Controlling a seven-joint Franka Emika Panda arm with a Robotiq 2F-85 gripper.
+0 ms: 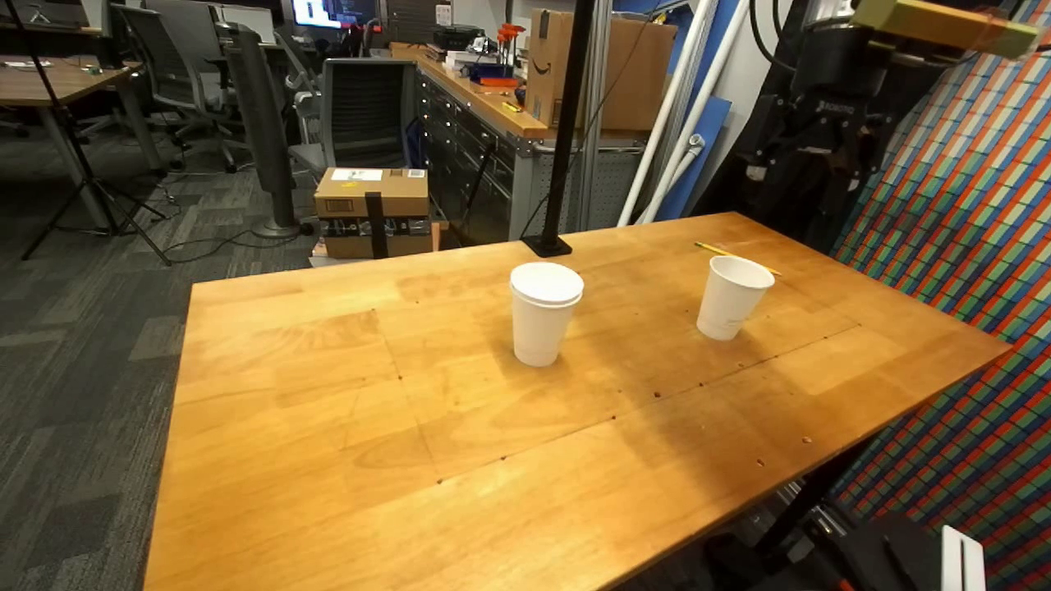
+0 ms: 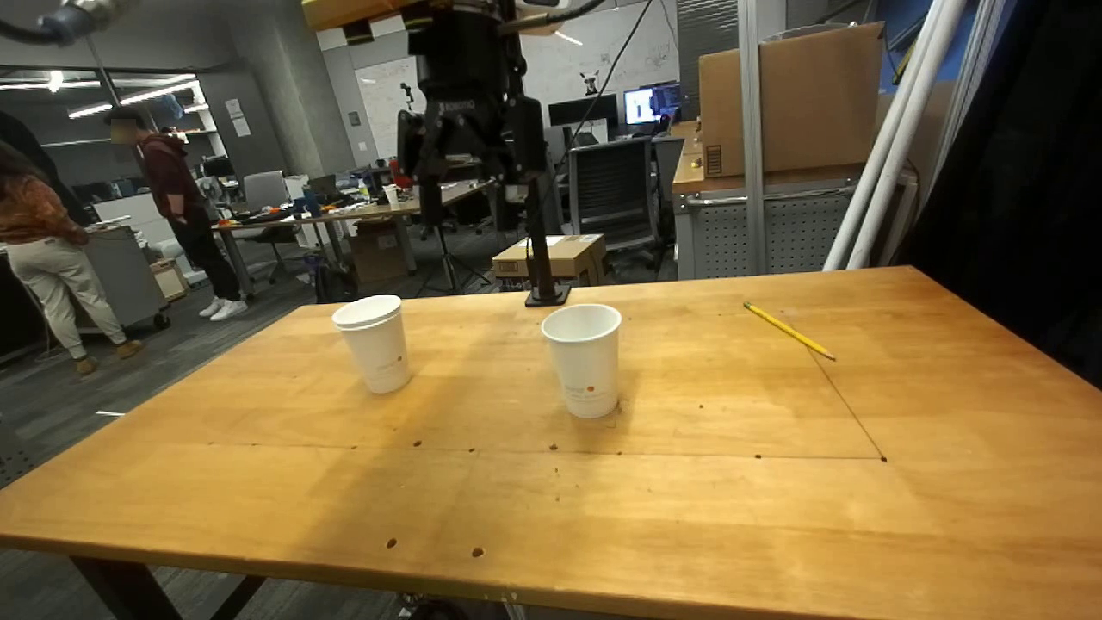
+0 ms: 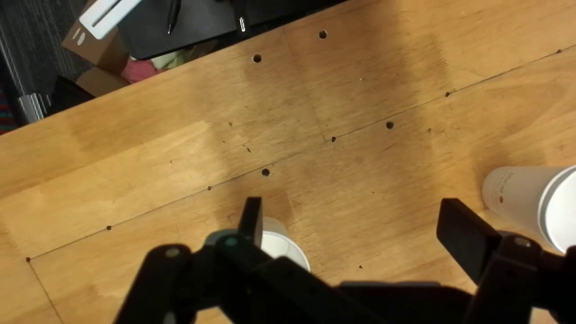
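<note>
Two white paper cups stand upright and apart on the wooden table. The one with a doubled rim, perhaps nested cups (image 1: 539, 330), is near the middle; in exterior view 2 this doubled cup is on the left. The single open-topped cup (image 2: 586, 370) stands closer to the pencil. High above the tabletop hangs my gripper (image 2: 467, 205), open with nothing between its fingers. In the wrist view one finger (image 3: 251, 218) partly covers the single cup (image 3: 281, 247), while the doubled-rim cup (image 3: 510, 197) shows at the right edge, beyond the other finger.
A yellow pencil (image 2: 789, 331) lies on the table past the single cup. At the far edge a black post (image 1: 548, 245) rises from its base. Much of the wooden table (image 1: 325, 443) is bare, mainly its left and front parts.
</note>
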